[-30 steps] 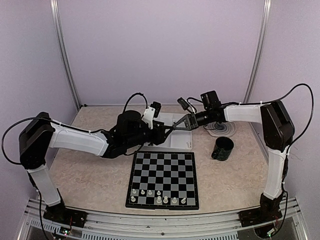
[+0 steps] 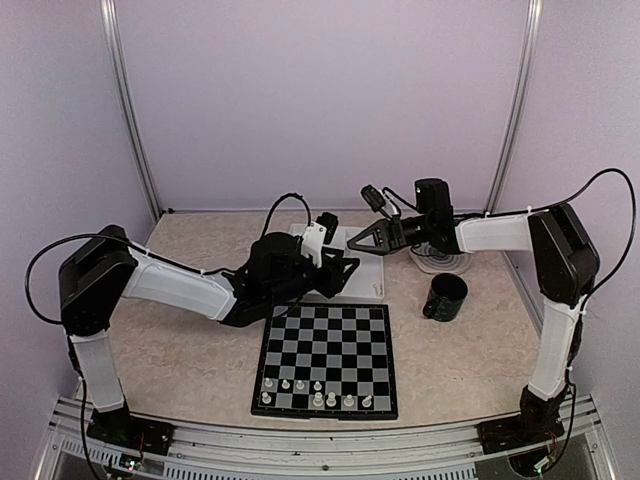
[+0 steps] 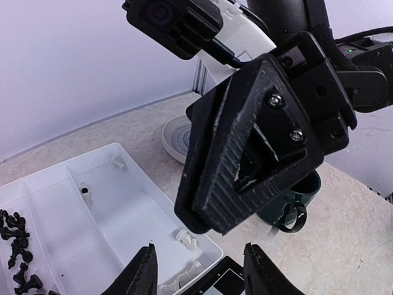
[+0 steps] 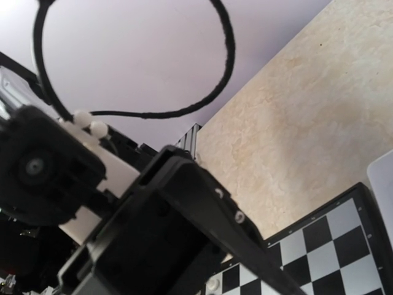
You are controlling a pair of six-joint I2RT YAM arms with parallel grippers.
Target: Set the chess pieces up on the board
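Observation:
The chessboard (image 2: 325, 350) lies at the table's front, with several white pieces (image 2: 331, 399) standing in its two nearest rows. Behind it, the white tray (image 3: 110, 227) holds a few loose white pieces (image 3: 186, 239) and, in its left compartment, dark pieces (image 3: 21, 252). My left gripper hangs over the tray's front, open, with nothing between its fingers. Close by, my right gripper (image 2: 352, 243) is above the tray; its fingertips (image 3: 199, 218) are together in the left wrist view. Anything between them is hidden from here.
A dark mug (image 2: 445, 298) stands right of the board, and a round grey object (image 2: 440, 260) lies behind it. Both arms crowd the space above the tray. The table left of the board is clear.
My left gripper has moved right and slightly down, away from the right gripper's tips. My right gripper has shifted slightly and tilted. The pieces on the board look the same.

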